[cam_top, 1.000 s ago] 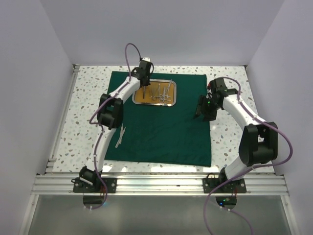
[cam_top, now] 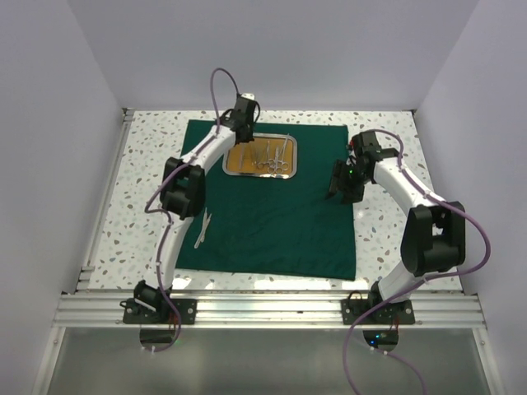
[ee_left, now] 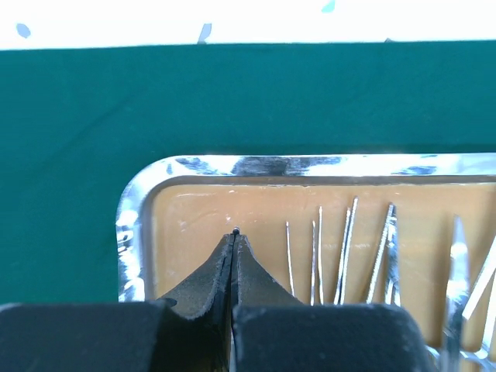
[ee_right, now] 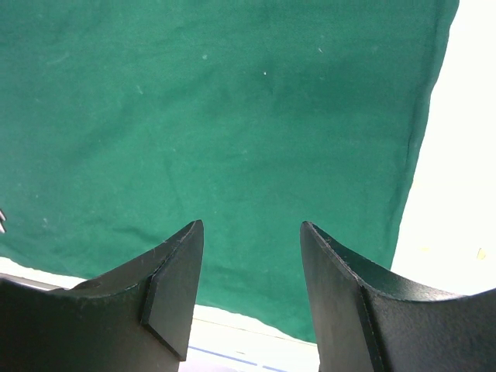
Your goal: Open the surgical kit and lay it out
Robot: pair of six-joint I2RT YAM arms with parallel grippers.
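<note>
In the metal tray [cam_top: 268, 175], a slim scalpel handle [cam_top: 241, 156] lies along the left part of the amber floor. My left gripper is over this same part of the tray, its fingertips pressed together with nothing held. In the left wrist view the dark fingers cover most of the handle; only a small bright tip shows just past their ends. Over the right side of the green cloth, my right gripper stands open and empty.
Right of the left gripper, the tray holds several thin tools, tweezers [ee_left: 392, 252] and scissors [cam_top: 278, 165]. Two slender instruments [cam_top: 202, 230] lie on the cloth's left side. The cloth's middle [cam_top: 272, 226] is bare.
The fingers of my left gripper closed at the scalpel handle in the tray but missed it.
</note>
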